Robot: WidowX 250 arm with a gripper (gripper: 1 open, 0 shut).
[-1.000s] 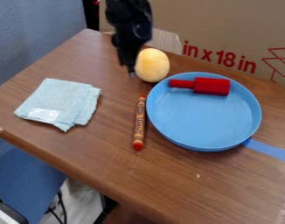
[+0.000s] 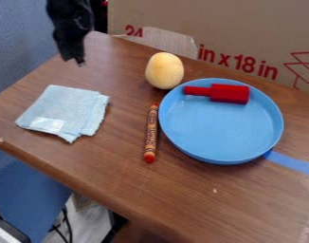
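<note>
My gripper [image 2: 76, 55] hangs in the upper left of the camera view, dark and partly cut off by the top edge, above the table's far left; its fingers are too dark to read. A pale blue folded cloth [image 2: 63, 111] lies at the left. A yellow potato-like object [image 2: 165, 70] stands at the back, and an orange patterned stick [image 2: 152, 133] lies left of a blue plate [image 2: 221, 128]. A red object with a handle [image 2: 227, 93] rests on the plate's back part.
A cardboard box [image 2: 245, 38] stands behind the table [image 2: 157, 199]. Bare wood shows at the front and far left. A blue tape strip [image 2: 294, 163] runs right of the plate.
My gripper has moved left, from beside the yellow object to the table's far left. The objects on the table look unchanged.
</note>
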